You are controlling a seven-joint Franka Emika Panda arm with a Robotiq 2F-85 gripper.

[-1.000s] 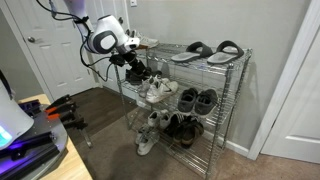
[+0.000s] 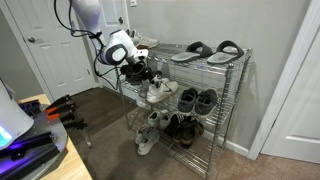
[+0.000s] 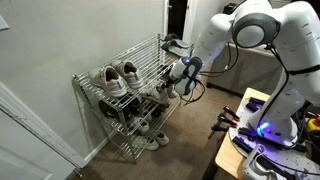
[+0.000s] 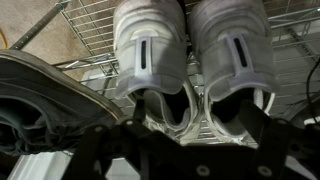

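A pair of light grey-white shoes, left shoe [image 4: 150, 45] and right shoe [image 4: 235, 50], lies side by side in the wrist view, their openings towards my hand. In exterior view 1 the pale pair [image 2: 160, 91] sits on the middle shelf of the wire rack. My gripper stands open, its dark fingers spread across the two shoes' near ends. Whether either finger touches a shoe, I cannot tell. From outside, the hand is close beside the pair, and its fingertips are hard to make out against dark shoes.
The metal rack [image 2: 225, 98] holds several other shoes. A dark shoe [image 4: 45, 110] lies close on the left in the wrist view. Grey slippers [image 2: 225, 52] rest on top, and dark sneakers [image 2: 197, 102] sit right of the pair. Open floor [image 2: 110, 140] lies before the rack.
My arm has come down and a little to the right in exterior view 1, bringing the hand nearer the pale pair. The shoes show no clear movement.
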